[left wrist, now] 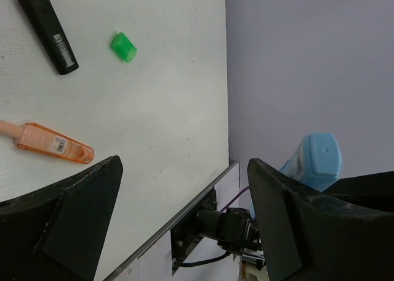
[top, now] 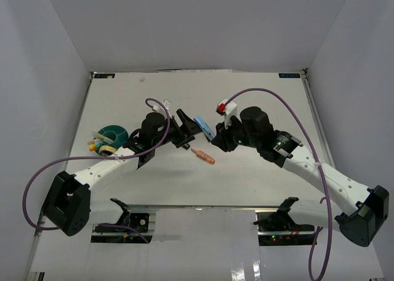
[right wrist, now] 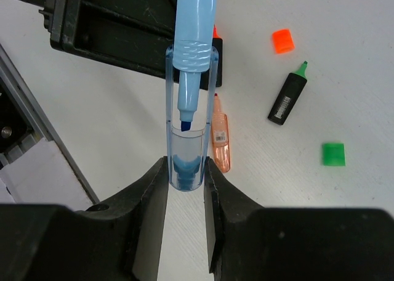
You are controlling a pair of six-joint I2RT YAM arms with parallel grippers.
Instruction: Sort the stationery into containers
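Observation:
A light-blue marker [right wrist: 194, 31] stands with its dark-blue tip down inside a clear cap [right wrist: 186, 148]. My right gripper is shut on the cap's closed end. My left gripper is open, and nothing shows between its fingers. The marker's blue end [left wrist: 323, 161] rises behind one of the left fingers. An orange marker [top: 203, 156] lies on the table below the grippers. Nearby lie a black marker with a green tip [right wrist: 288, 98], an orange cap [right wrist: 283, 40] and a green cap [right wrist: 333, 154]. Another black marker [right wrist: 217, 62] with an orange tip is mostly hidden behind the left gripper.
A green round container [top: 114, 133] at the table's left holds several pens and a tape roll [top: 107, 150]. The two grippers are very close together over the middle. Table space at the back and right is clear.

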